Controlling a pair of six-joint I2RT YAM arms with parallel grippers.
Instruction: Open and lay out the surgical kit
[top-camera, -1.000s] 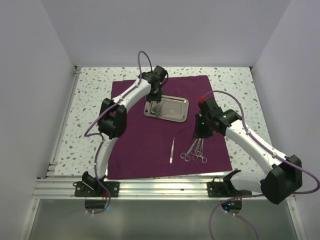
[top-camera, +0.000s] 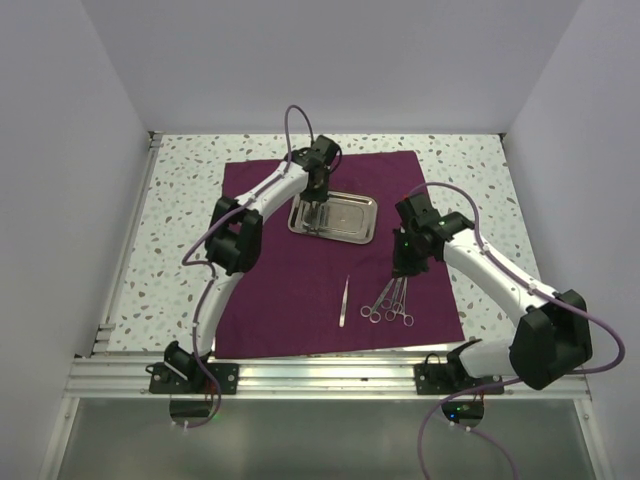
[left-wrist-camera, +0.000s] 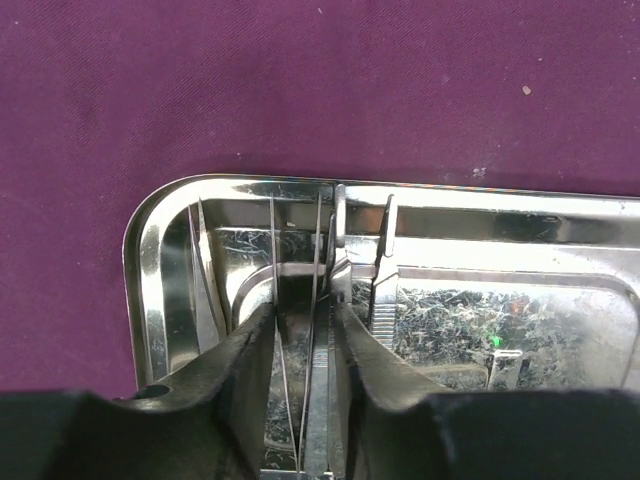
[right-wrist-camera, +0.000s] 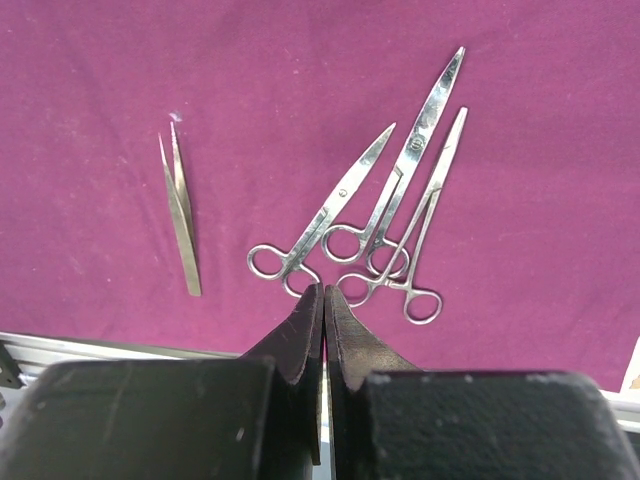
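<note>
A metal tray (top-camera: 352, 219) holds slim instruments at its left end. In the left wrist view, my left gripper reaches down over them with its fingers apart. Thin tweezers (left-wrist-camera: 276, 250) stand between those fingers; whether they touch either finger I cannot tell. Another pair of tweezers (left-wrist-camera: 207, 275) lies to the left, and flat handles (left-wrist-camera: 385, 285) lie to the right. My right gripper is shut with nothing visible between its fingers, above the cloth near the scissor rings. Small scissors (right-wrist-camera: 335, 200), larger scissors (right-wrist-camera: 415, 145) and a clamp (right-wrist-camera: 436, 190) lie there.
Tweezers (right-wrist-camera: 184, 225) lie alone on the purple cloth (top-camera: 280, 300), left of the scissors. The cloth's lower left is bare. A metal rail (top-camera: 300, 375) runs along the front edge.
My left gripper has shifted slightly to the right over the tray's left end. The right arm has swung a little, its gripper staying by the scissors. The laid-out instruments have not moved.
</note>
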